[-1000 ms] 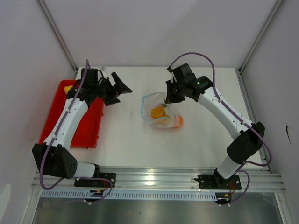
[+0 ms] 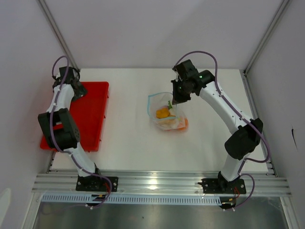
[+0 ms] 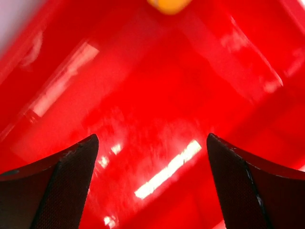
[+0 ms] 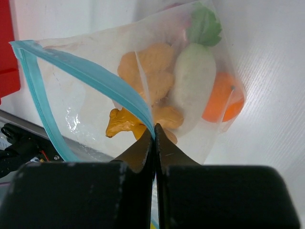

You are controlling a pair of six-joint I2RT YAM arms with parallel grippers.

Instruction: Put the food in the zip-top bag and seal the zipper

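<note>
The clear zip top bag (image 2: 151, 110) stands mid-table with its blue-edged mouth spread. Inside show yellow-brown pieces (image 4: 147, 71), a pale white vegetable with a green leaf (image 4: 194, 69) and an orange round item (image 4: 224, 98). My right gripper is shut on the blue rim of the bag's mouth. Over the far end of the red bin (image 2: 93, 117) is my left gripper, open with nothing between its fingers. A yellow-orange piece of food (image 3: 170, 4) lies in that bin, at the upper edge of the left wrist view and cut off there.
Raised walls (image 2: 104, 114) edge the red bin along the table's left side. White tabletop (image 2: 126, 133) lies clear between bin and bag, and also right of the bag.
The left arm has swung left from the gap beside the bin to above the bin's far end, hiding the yellow food there. The right arm and the bag have shifted only slightly.
</note>
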